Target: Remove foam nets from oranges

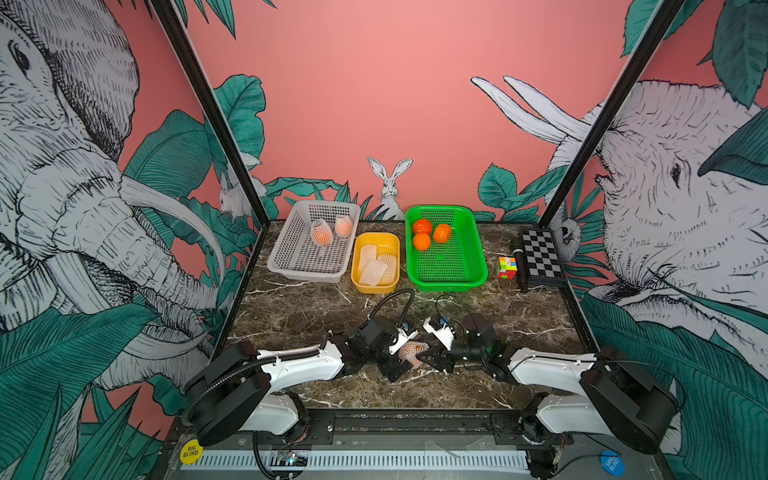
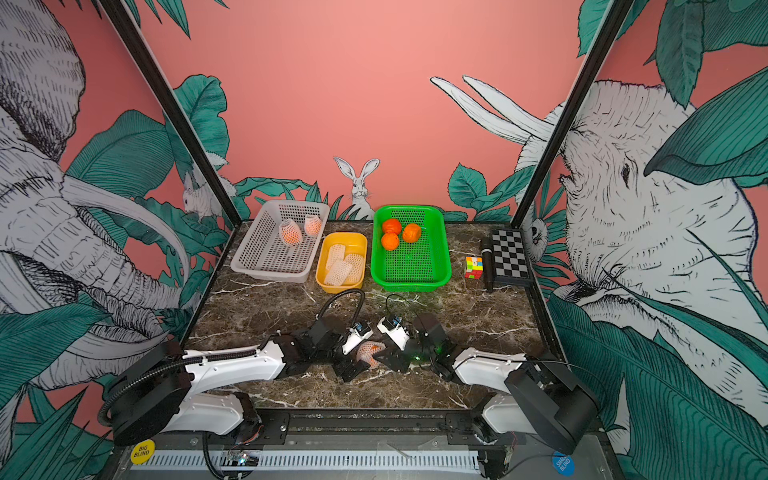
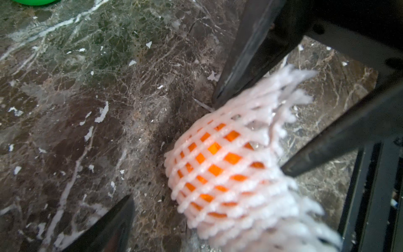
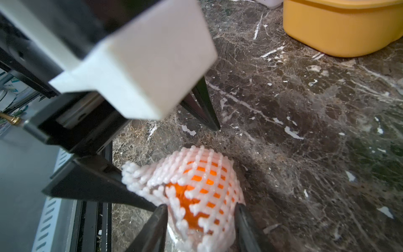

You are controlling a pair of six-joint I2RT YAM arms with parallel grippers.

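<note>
An orange in a white foam net [image 3: 222, 163] lies on the dark marble table between my two grippers. The net's frayed end reaches between the fingers of my right gripper, which stand apart on either side of it; a firm hold does not show. Orange skin shows through a gap in the net in the right wrist view. My left gripper is open around the other side, one finger [image 3: 111, 229] clear of the net in its own wrist view and the other hidden there. Two netted oranges [image 1: 321, 233] rest in the white basket [image 1: 280, 257].
Several loose foam nets [image 1: 373, 272] lie in the yellow bin [image 1: 354, 281]. Bare oranges [image 1: 441, 233] sit at the back of the green basket [image 1: 472, 272]. A puzzle cube [image 1: 507, 267] and a checkered board [image 1: 542, 254] stand at the right. Table between baskets and arms is free.
</note>
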